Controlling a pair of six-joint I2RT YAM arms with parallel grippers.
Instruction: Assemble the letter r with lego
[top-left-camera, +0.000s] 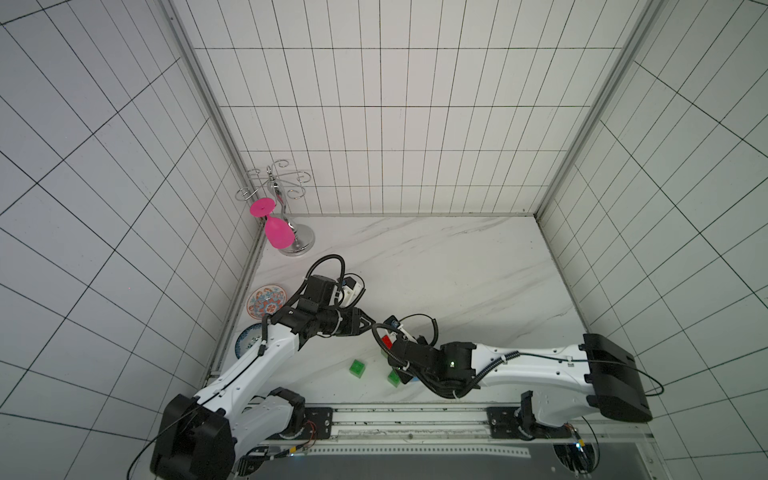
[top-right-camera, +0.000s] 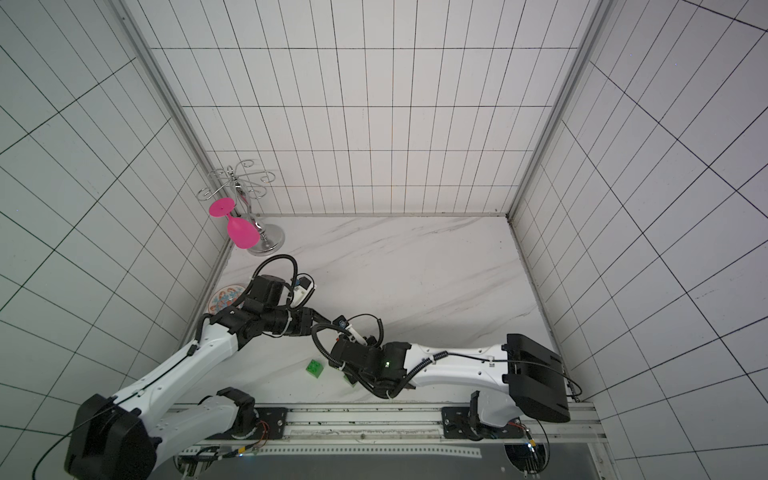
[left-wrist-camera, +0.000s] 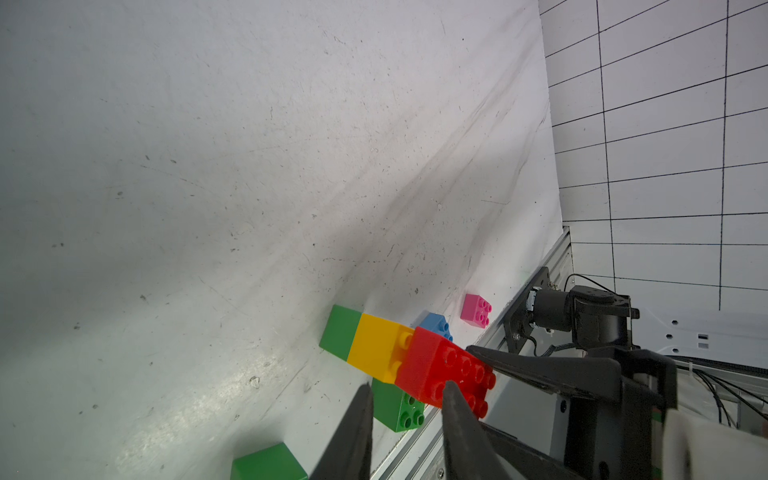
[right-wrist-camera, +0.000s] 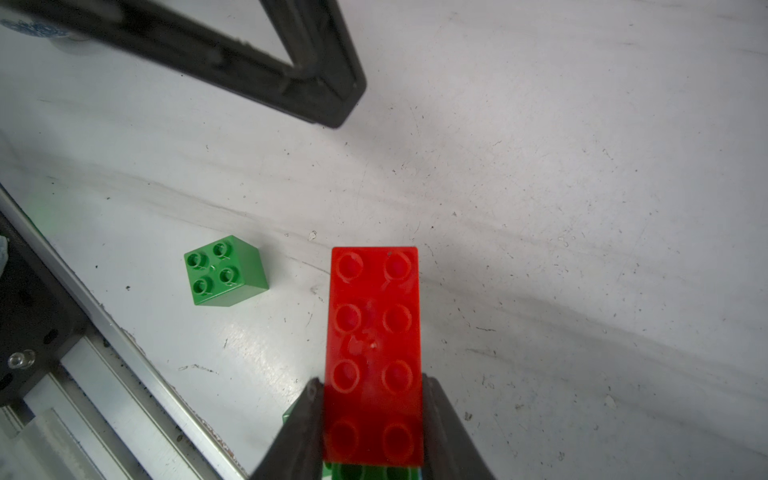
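Note:
My right gripper is shut on a red brick, which is part of a stack with a yellow brick (left-wrist-camera: 376, 348) and a green brick (left-wrist-camera: 340, 328) in the left wrist view. My left gripper hangs near the stack's red end, fingers apart with nothing seen between them. Loose bricks lie below: a green one (right-wrist-camera: 226, 270), another green (left-wrist-camera: 396, 408) partly hidden, a blue one (left-wrist-camera: 434, 324) and a pink one (left-wrist-camera: 473, 310).
A chrome stand (top-left-camera: 297, 240) with pink items stands at the back left, with plates (top-left-camera: 266, 301) along the left edge. The back and right of the table are otherwise clear; a metal rail borders the front edge.

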